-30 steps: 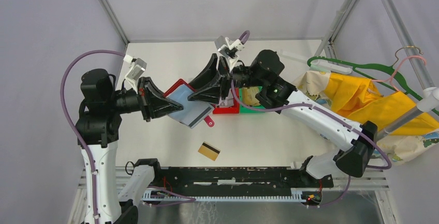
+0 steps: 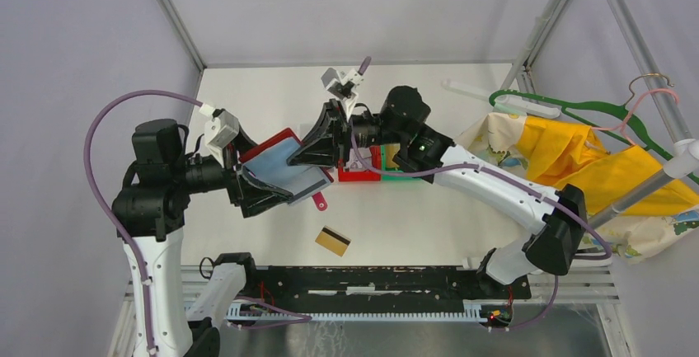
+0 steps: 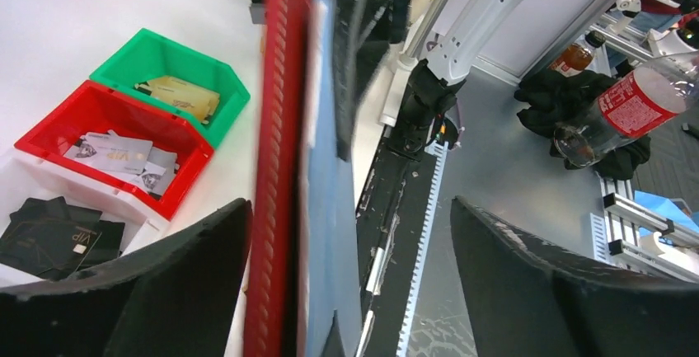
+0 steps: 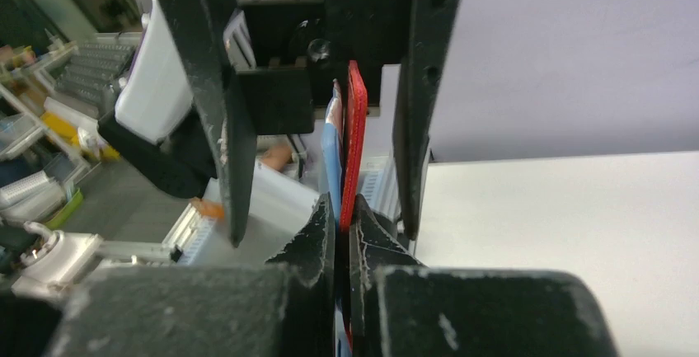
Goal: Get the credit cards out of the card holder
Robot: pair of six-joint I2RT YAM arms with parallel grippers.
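Observation:
The red card holder [image 2: 282,138] is held up off the table, a light-blue card [image 2: 284,166] with a dark stripe lying against it. My right gripper [image 2: 295,157] is shut on the holder and that card together; their edges stand between its fingers in the right wrist view. My left gripper [image 2: 274,172] is open, one finger [image 3: 185,283] on the holder's red side and the other [image 3: 527,291] past the blue side, with gaps on both sides. A gold card [image 2: 333,241] with a black stripe rests on the table.
Red [image 3: 177,177] and green [image 3: 235,101] trays with cards stand behind the holder, beside a white tray [image 3: 144,229] of black cards. Yellow cloth [image 2: 569,163] and hangers hang at the right. Table around the gold card is clear.
The left gripper has gone from shut at the holder's corner to open around it. My right gripper has carried the holder slightly left, toward the left gripper.

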